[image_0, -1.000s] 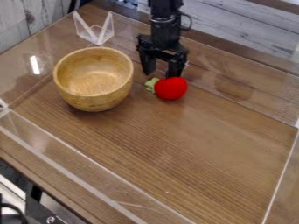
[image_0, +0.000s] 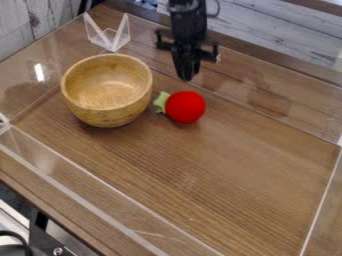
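My gripper (image_0: 185, 48) is raised at the top centre, blurred, above the back of the wooden table, apart from the objects below. A red round object (image_0: 186, 107) with a green part on its left lies in the middle of the table, just right of a large wooden bowl (image_0: 107, 100). Whether the gripper is open or shut is too blurred to tell.
A clear V-shaped plastic object (image_0: 108, 35) stands at the back left. The front and right of the table (image_0: 227, 190) are clear. A dark cable shows at the bottom left corner.
My gripper has lifted up and back from over the red object. The red object sits a little lower and further left in view than before.
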